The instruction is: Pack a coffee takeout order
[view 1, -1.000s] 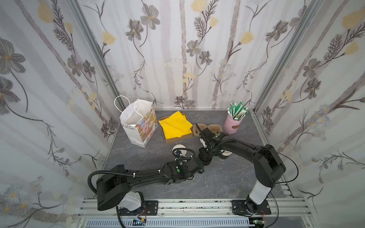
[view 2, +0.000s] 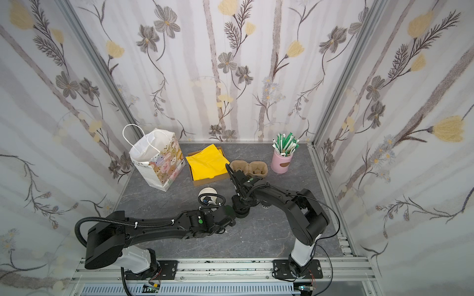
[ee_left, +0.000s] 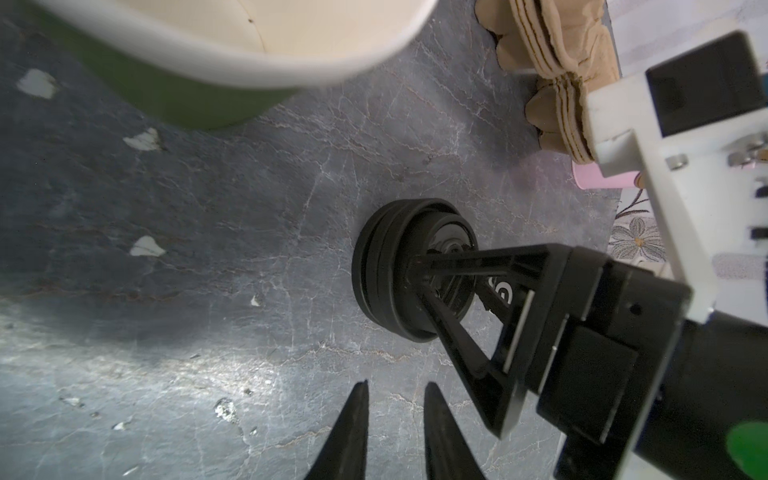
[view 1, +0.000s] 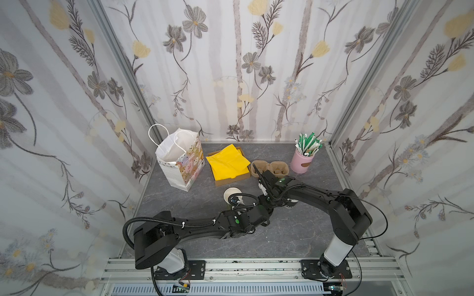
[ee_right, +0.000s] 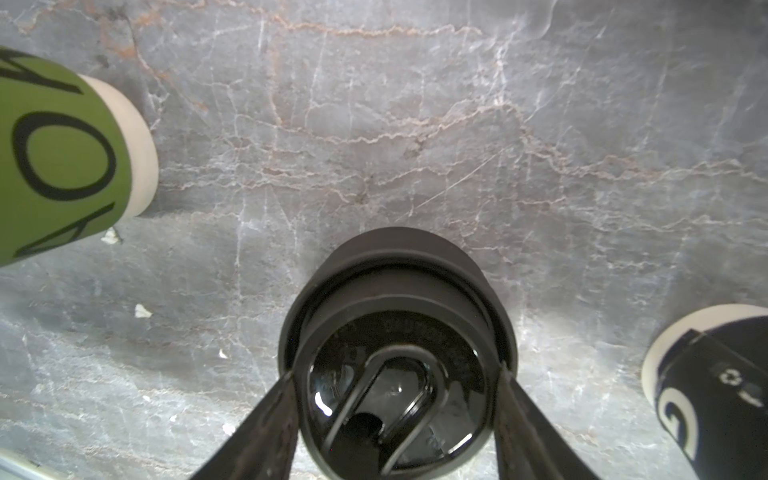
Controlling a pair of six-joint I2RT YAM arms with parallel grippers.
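Observation:
A stack of black lids (ee_right: 400, 264) sits on the table, with my right gripper open around its top, one finger on either side. My left gripper points at the table beside the lids, its fingers a narrow gap apart; no object shows in that gap. A green cup (ee_right: 64, 160) with a white rim stands left of the lids in the right wrist view, its open mouth (view 1: 232, 194) visible from above. On the other side lies part of a black cup (ee_right: 720, 392). From above, the arms mostly hide the lids.
A white patterned paper bag (view 1: 180, 162) stands at the back left. Beside it are yellow napkins (view 1: 228, 161) on a cardboard box, a cardboard cup carrier (view 1: 279, 169) and a pink holder (view 1: 301, 162) with green and white sticks. Free table lies in front of the arms.
My left arm has shifted to the right, bringing its gripper closer to the right gripper and covering the black lids from above. My right arm has barely moved.

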